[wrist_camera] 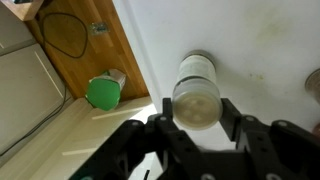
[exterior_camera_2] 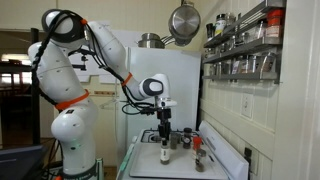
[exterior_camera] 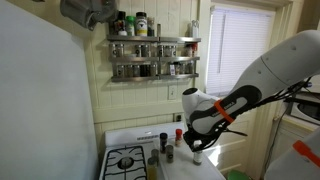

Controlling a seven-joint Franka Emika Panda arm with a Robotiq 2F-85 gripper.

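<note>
A jar with a pale cap [wrist_camera: 197, 103] and a pale label stands between the fingertips in the wrist view, seen from above. My gripper is shut on it, one dark finger at each side of the cap. From the side, the white-labelled jar [exterior_camera_2: 165, 156] hangs upright below my gripper [exterior_camera_2: 164, 142], at or just over the white counter. The same jar [exterior_camera: 197, 158] shows under the arm's hand in exterior view 1. Whether its base touches the counter, I cannot tell.
Several other spice jars [exterior_camera: 169, 154] stand left of the held one, between it and the stove [exterior_camera: 126, 162]. Racks of jars [exterior_camera: 150, 70] hang on the wall. A green-topped container [wrist_camera: 103, 93] lies beyond the counter's edge.
</note>
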